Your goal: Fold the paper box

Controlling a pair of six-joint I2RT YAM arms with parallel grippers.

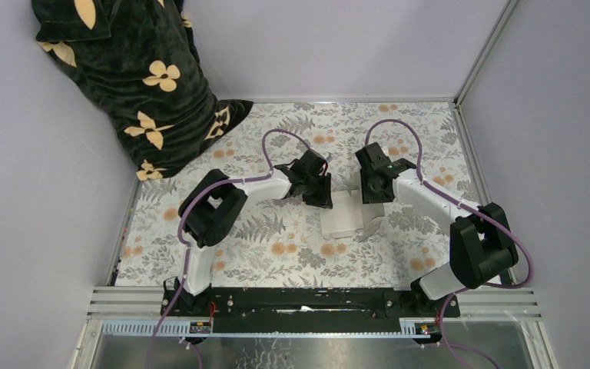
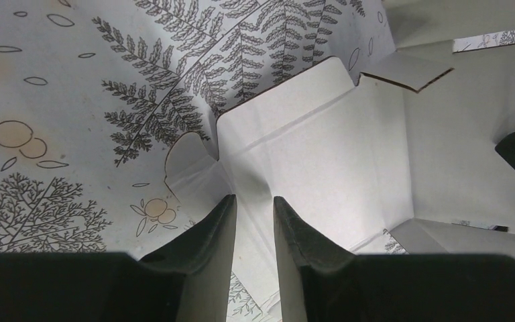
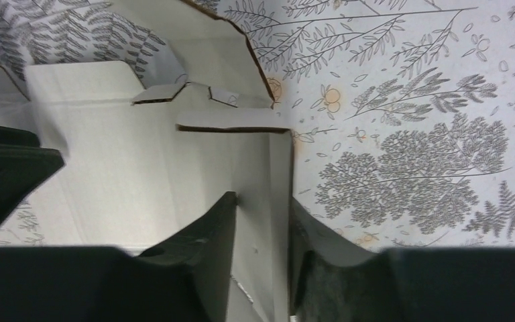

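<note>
The white paper box [image 1: 338,211] lies partly unfolded between my grippers, its right side standing up. My left gripper is low at the box's left side, fingers close together at a creased flap; in the top view it is at the box's upper left. My right gripper straddles the raised right wall, a folded strip along its top edge between the fingers; whether they are pressed on it is unclear. Small tabs [image 3: 161,94] stick out near that wall's end.
Patterned mat [image 1: 261,246] is clear around the box. A dark flowered cushion [image 1: 123,84] lies at the back left. Grey walls border the mat.
</note>
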